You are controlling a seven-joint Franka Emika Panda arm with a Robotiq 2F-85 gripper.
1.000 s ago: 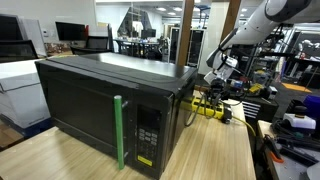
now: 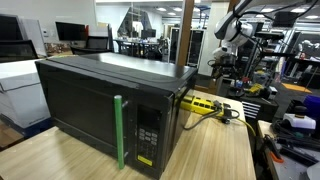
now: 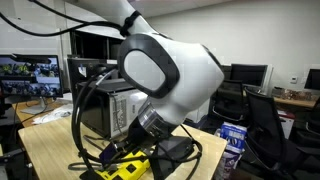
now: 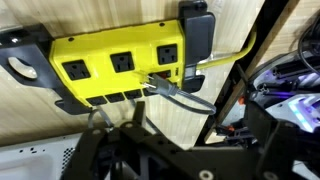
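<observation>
A yellow power strip [image 4: 95,62] with black ends and several dark sockets lies on the wooden table in the wrist view. Across its right part lies a grey cable piece [image 4: 185,94], one end over the yellow face; whether it is plugged in, I cannot tell. My gripper is above the strip's near side, its dark fingers [image 4: 128,138] spread wide with nothing between them. Seen in exterior view 1, the gripper [image 2: 223,71] hangs clear above the strip [image 2: 201,105]. In exterior view 2 the white arm hides much of the table, leaving part of the strip [image 3: 124,172] visible.
A large black microwave [image 2: 110,105] fills the near part of the table, beside the strip. A yellow cable runs off the strip's far end. Bare wood [image 2: 215,150] lies along the right, near the table edge. Clutter [image 4: 290,85] stands past the edge.
The arm has risen from low over the power strip to well above it. The strip and microwave appear unmoved.
</observation>
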